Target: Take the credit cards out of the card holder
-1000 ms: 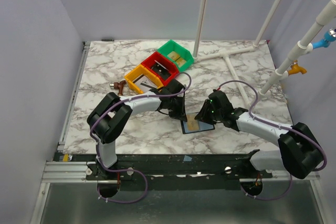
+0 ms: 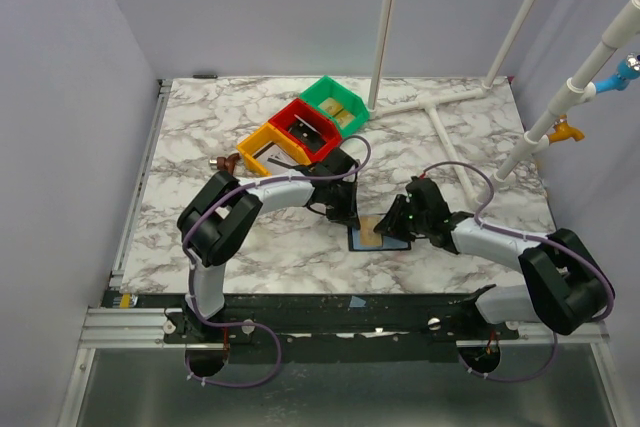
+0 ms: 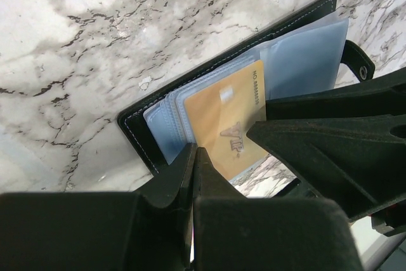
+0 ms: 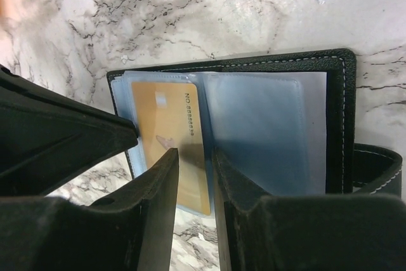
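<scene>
The card holder [image 2: 394, 244] lies spread on the marble table, a black cover with clear bluish sleeves [image 4: 266, 131]. In one sleeve on its left half sits a gold card [image 3: 231, 115], its number edge facing the holder's middle. My left gripper is shut, its tips at the edge of the left sleeves; no card shows between them. Over the gold card's number-side edge, my right gripper stands slightly open, one fingertip above the card and the other above the clear sleeve. Whether the fingers touch the plastic cannot be told.
Orange, red and green bins [image 2: 332, 102] stand behind the left arm. White pipes [image 2: 440, 137] cross the table at the back right. A brown object [image 2: 225, 163] lies at the left. Marble in front of the holder is clear.
Both the holder and my left gripper have shifted slightly to the right, and the holder has turned a little straighter. My right gripper has moved down and slightly to the right.
</scene>
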